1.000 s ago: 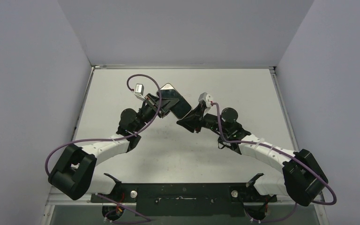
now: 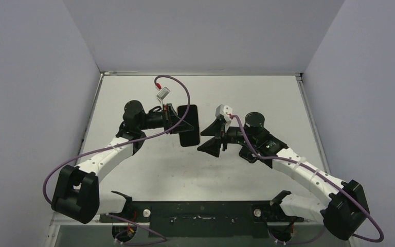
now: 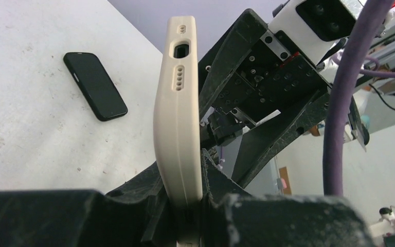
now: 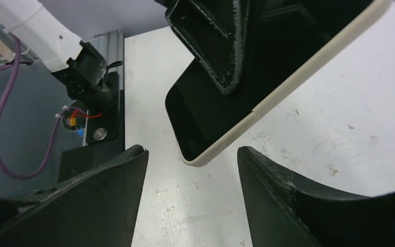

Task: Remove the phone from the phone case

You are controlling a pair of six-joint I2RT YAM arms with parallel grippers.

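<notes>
A phone with a dark screen (image 2: 189,138) is framed by its cream phone case (image 3: 177,118), whose rim shows speaker holes and a port cut-out in the left wrist view. My left gripper (image 2: 181,123) is shut on the cased phone, one finger (image 4: 229,72) lying across the screen. Held this way, the phone hangs above the table, long side running front to back. Just right of its lower end, my right gripper (image 2: 201,141) stands open with nothing held. The right wrist view shows the case's corner (image 4: 198,160) ahead of the gap between the right fingers. The case's back is hidden.
A second black phone (image 3: 95,85) lies flat on the white table (image 3: 25,108), partly under my right arm in the top view. Purple cables (image 2: 187,98) loop over both arms. The table's back and front middle are clear.
The right gripper was closed at the phone's corner; it has since opened. The left gripper turned the phone from slanted to nearly straight front to back.
</notes>
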